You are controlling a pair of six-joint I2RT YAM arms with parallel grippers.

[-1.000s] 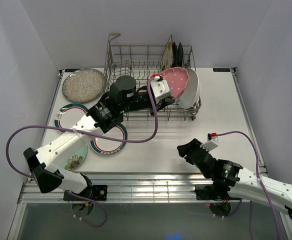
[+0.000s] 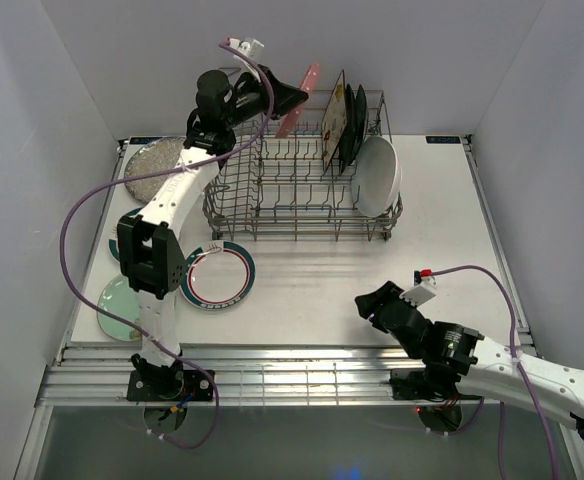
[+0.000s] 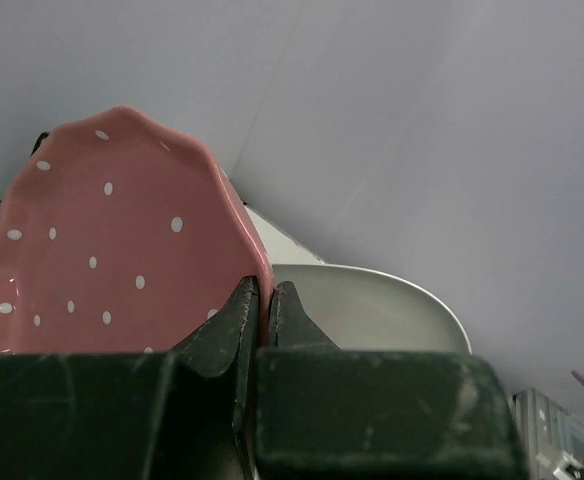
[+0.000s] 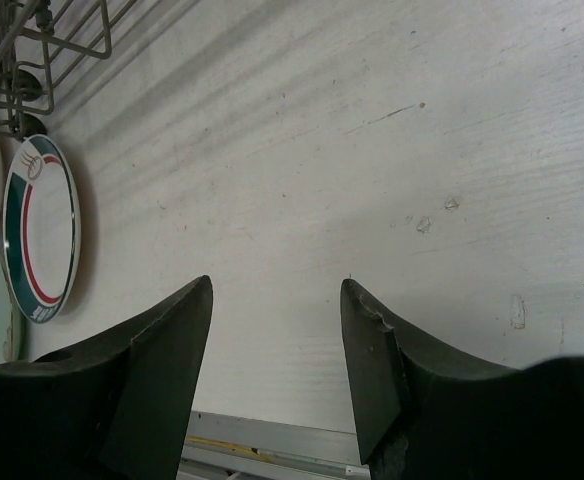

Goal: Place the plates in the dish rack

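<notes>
My left gripper (image 2: 294, 97) is shut on a pink polka-dot plate (image 2: 297, 110) (image 3: 122, 240), held upright over the back of the dish rack (image 2: 272, 225). Dark plates (image 2: 357, 120), a patterned plate (image 2: 334, 115) and a white plate (image 2: 375, 175) stand in the rack to its right. A rimmed white plate (image 2: 217, 275), a green plate (image 2: 119, 310), a speckled plate (image 2: 149, 165) and another rimmed plate lie on the counter at left. My right gripper (image 2: 367, 305) is low at the front right, open and empty.
The counter (image 4: 272, 200) is clear in the middle and on the right. Walls (image 2: 532, 200) enclose both sides and the back. A metal rail runs along the front edge.
My left gripper has swung toward the back of the rack with the pink plate, which has turned more edge-on in the top view. The right arm has stayed still.
</notes>
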